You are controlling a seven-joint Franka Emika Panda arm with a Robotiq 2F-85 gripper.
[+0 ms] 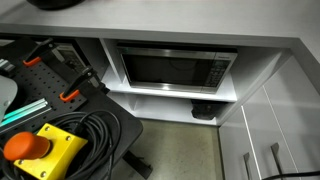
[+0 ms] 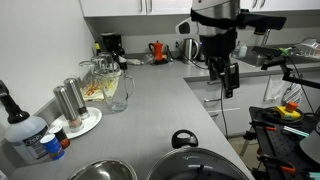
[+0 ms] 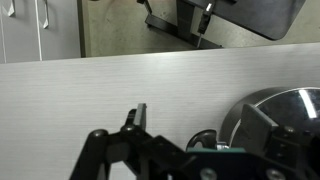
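Seen in the wrist view, my gripper stands open over the light grey counter (image 3: 100,85), its two dark fingers wide apart with bare counter between the tips. A dark round pan or lid (image 3: 300,100) lies to the right, partly covered by the gripper. Its black handle (image 3: 203,136) reaches in under the gripper. From exterior view 2, the same dark round piece (image 2: 205,160) shows at the counter's front, with a metal bowl (image 2: 103,171) left of it. The arm (image 2: 235,42) hangs above; its fingers cannot be made out there.
Behind stand a glass pitcher (image 2: 116,92), upright cylinders (image 2: 70,98) on a white plate (image 2: 84,124), and small jars by the wall. A microwave (image 1: 175,68) sits on a shelf under the counter. The middle of the counter (image 2: 150,125) is clear.
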